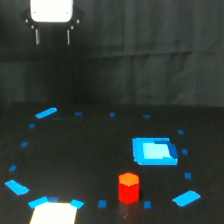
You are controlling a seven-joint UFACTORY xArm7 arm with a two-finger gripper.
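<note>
At the top left of the camera view hangs my gripper (53, 36), below its white body. Its two thin fingers stand well apart, with nothing visible between them. A red block (128, 188) stands on the dark table in the lower middle, far below and to the right of the gripper. Behind it and to its right is a blue tray (139, 151) with a pale, bright inside. Nothing touches the block.
Blue tape strips (186, 198) and small blue squares mark the table around the block and tray. A pale bright object (53, 213) is cut off by the bottom edge. Dark curtain fills the back. The pale bright object and blue tape marks lie left of the block.
</note>
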